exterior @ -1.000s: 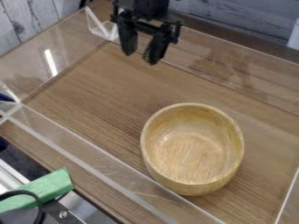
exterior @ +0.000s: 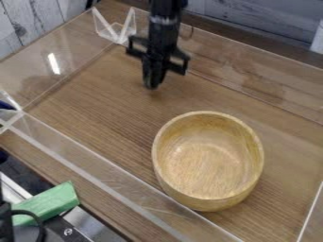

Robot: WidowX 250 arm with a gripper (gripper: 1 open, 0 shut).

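Observation:
My gripper (exterior: 153,77) hangs from the dark arm at the top centre of the wooden table (exterior: 76,123), its tip low over the surface. It is blurred, and I see nothing clearly held between its fingers. A large empty wooden bowl (exterior: 207,161) sits at the lower right of the table, apart from the gripper.
A clear plastic wall runs along the table's left and front edges. A green block (exterior: 44,202) lies outside it at the bottom left, near a black cable. The middle and left of the table are clear.
The gripper has moved down the view toward the middle of the table and sits lower. The bowl and green block have not moved.

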